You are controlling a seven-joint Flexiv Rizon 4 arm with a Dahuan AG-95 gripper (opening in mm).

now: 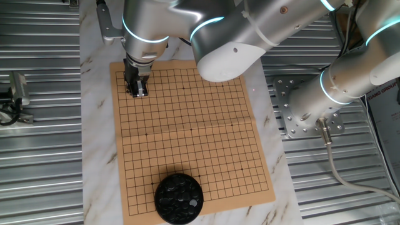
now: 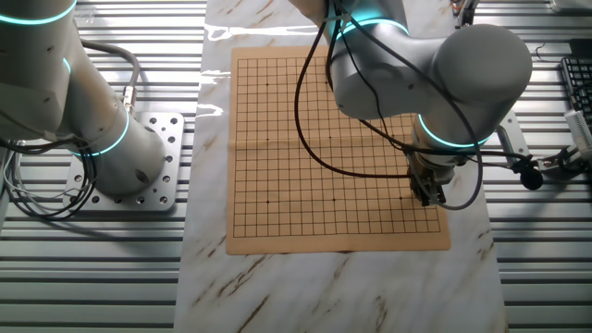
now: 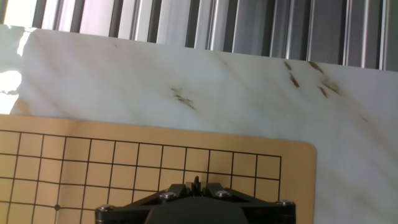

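My gripper (image 1: 139,92) hangs over the upper left corner of the tan grid board (image 1: 187,147) in exterior view 1. In the wrist view its dark fingertips are close together, with a thin black piece (image 3: 196,185) upright between them. That piece looks like a black stone seen edge-on, though it is too small to be sure. A round black bowl (image 1: 159,206) with several black stones (image 1: 178,197) rests on the board's near edge. One light grey spot shows among the stones. No stones are visible on the uncovered grid.
The board lies on a white marbled tabletop (image 2: 370,291) flanked by ribbed metal. My arm covers part of the board's far side, and its loose cables (image 2: 319,153) hang above the grid in exterior view 2. The grid's middle is free.
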